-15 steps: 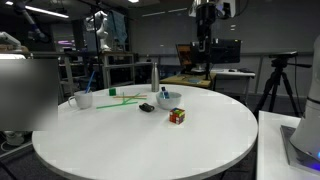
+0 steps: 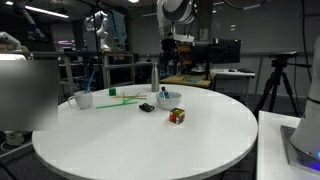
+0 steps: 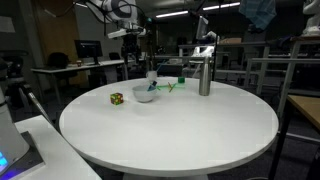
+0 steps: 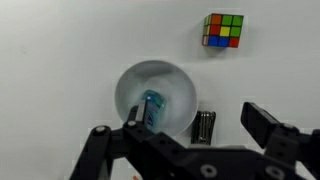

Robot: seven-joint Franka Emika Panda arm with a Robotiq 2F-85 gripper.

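My gripper is open, its two dark fingers standing wide apart with nothing between them. Below it in the wrist view lies a white bowl (image 4: 178, 88), with a blue-and-dark item (image 4: 153, 106) inside that I cannot identify. A colourful puzzle cube (image 4: 222, 31) rests on the table at the upper right of that view, outside the fingers. Between the bowl and the right finger is a small black object (image 4: 203, 127). In exterior view 1 the arm (image 2: 176, 22) hangs well above the bowl (image 2: 168, 102), touching nothing.
The round white table (image 2: 120, 150) has free room in front. A white mug (image 2: 82, 100), green and orange sticks (image 2: 124, 101), a small green block (image 2: 113, 92) and a metallic bottle (image 3: 205, 78) stand or lie toward the back.
In exterior view 1 the arm has moved left, from the right of the bowl to about above it. The cube, bowl and black object have stayed put.
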